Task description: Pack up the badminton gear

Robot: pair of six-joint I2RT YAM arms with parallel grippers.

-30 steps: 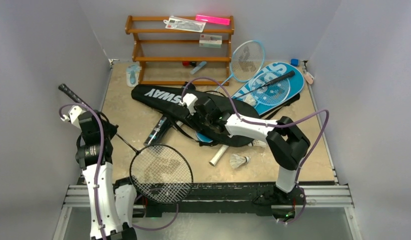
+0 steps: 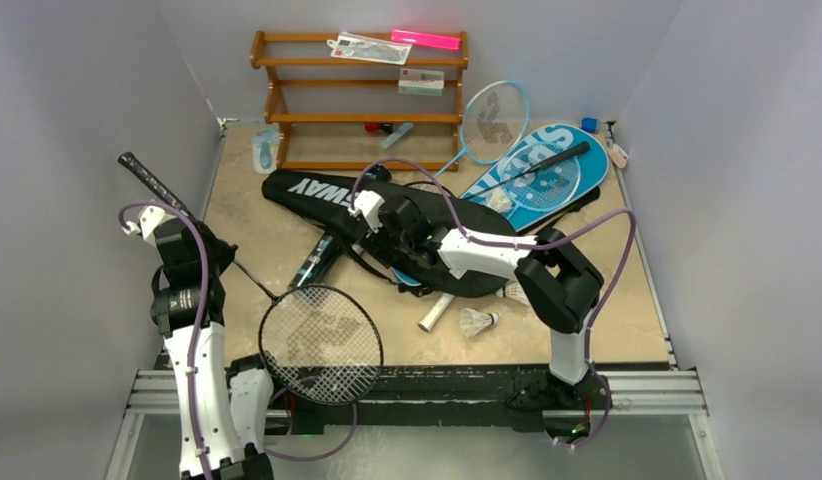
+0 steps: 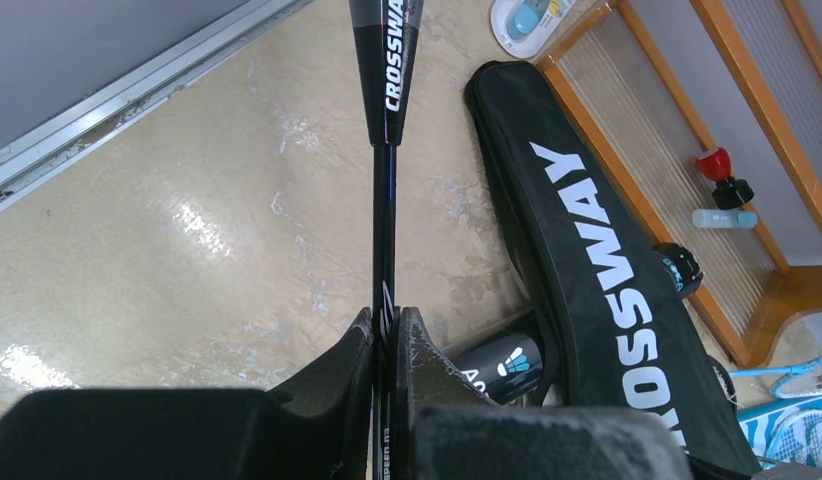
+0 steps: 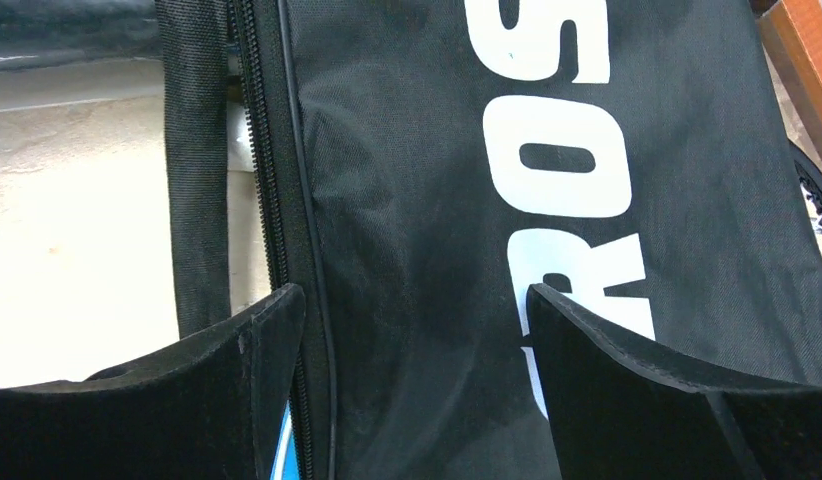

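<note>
My left gripper is shut on the shaft of a black Crossway racket point(image 2: 321, 345), held at the left with its head over the front edge. My right gripper hangs open over the black Crossway bag point(image 2: 317, 195), fingers either side of its printed face, near the zip. Blue rackets point(image 2: 495, 115) and a blue bag point(image 2: 577, 170) lie at the back right. A black tube point(image 2: 312, 265) lies beside the black bag, and a white shuttlecock point(image 2: 477, 321) is at the front.
A wooden rack point(image 2: 357, 117) with small packets stands along the back wall. The table point(image 2: 617, 300) has bare room at the left and front right. Walls close in on both sides.
The right arm has shifted slightly left over the black bag. The racket in my left gripper has moved only a little.
</note>
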